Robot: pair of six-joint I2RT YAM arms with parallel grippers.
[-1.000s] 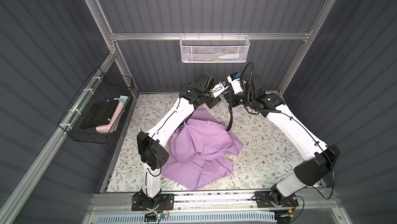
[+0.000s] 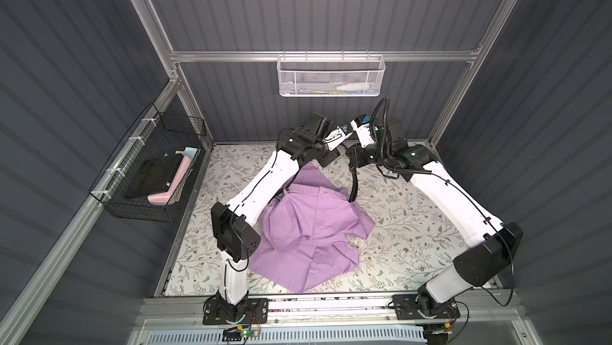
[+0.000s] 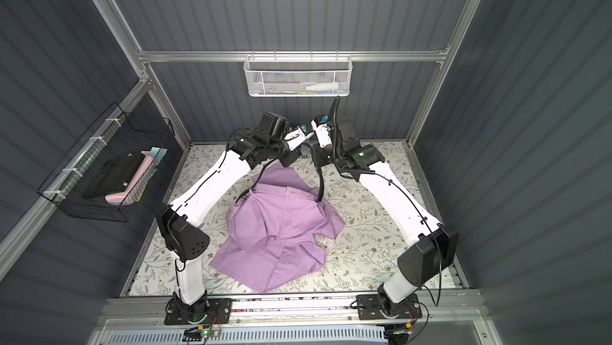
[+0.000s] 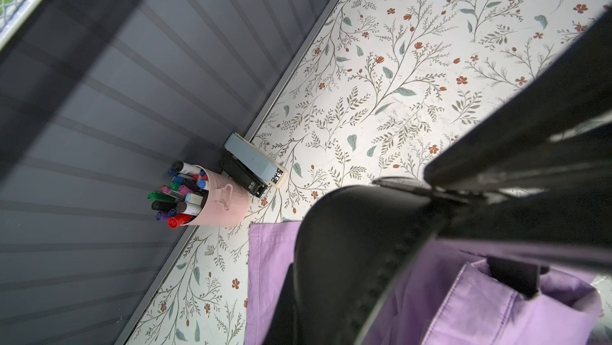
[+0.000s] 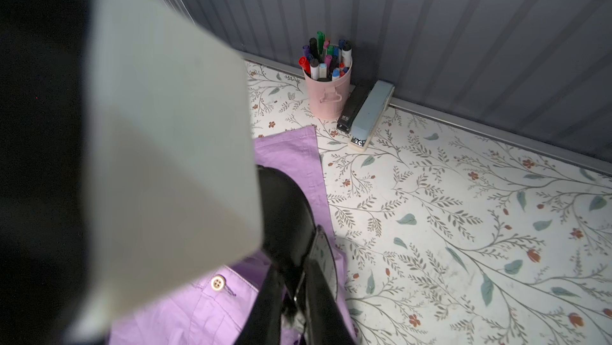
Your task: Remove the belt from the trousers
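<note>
Pale purple trousers [image 3: 274,217] lie on the table with the waistband towards the back and a button at its middle. Out of the waist rises a black belt [image 3: 320,185], one strand up to each gripper. In the left wrist view the belt [image 4: 344,249] bends in a stitched curve to my left gripper, which is shut on it near a metal piece. The belt [image 5: 283,211] also curves down to my right gripper; whether those fingers grip it is hidden. Both grippers stand close together above the waistband. A black stretch shows at the waistband.
A pink pen cup [image 5: 328,96] and a stapler [image 5: 371,112] stand against the back wall. A white mesh basket [image 2: 331,76] hangs above, and a black wire basket [image 2: 159,172] at left. Table to the right of the trousers is clear.
The belt strand under my right gripper has turned slightly and looks a little broader and straighter. The arms and trousers hardly differ.
</note>
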